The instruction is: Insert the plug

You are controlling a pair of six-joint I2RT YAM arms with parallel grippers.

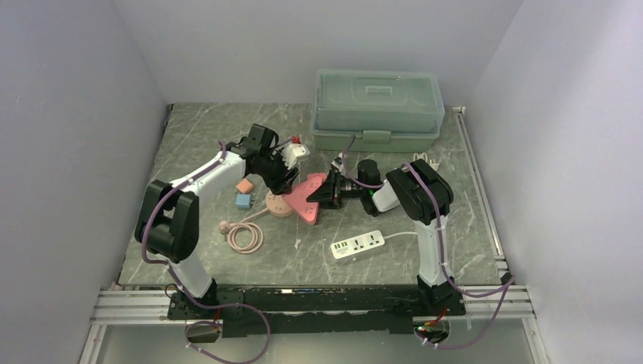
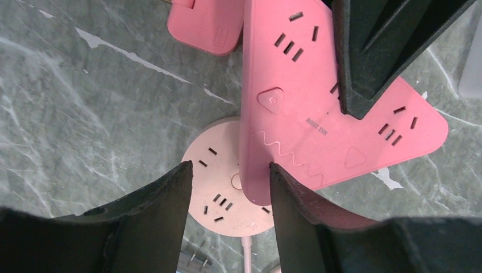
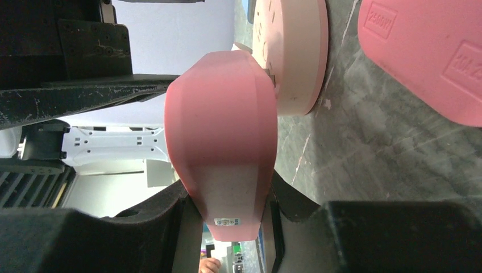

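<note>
A pink triangular power strip [image 1: 303, 200] is clamped in my right gripper, whose fingers press on both its sides. One corner of the strip overhangs the round pale-pink socket [image 2: 213, 187] in the left wrist view. My left gripper is part open at that corner. Its right finger [image 2: 281, 182] overlaps the corner; a gap shows between the left finger and the strip, with the round socket visible below. A blue cube plug [image 1: 243, 201] and an orange cube plug [image 1: 244, 186] lie left of the socket.
Another pink piece [image 2: 210, 25] lies behind the strip. The round socket's coiled cable [image 1: 245, 238] and a white power strip [image 1: 357, 245] lie nearer the front. A green lidded box [image 1: 377, 114] stands at the back. Front-middle table is mostly clear.
</note>
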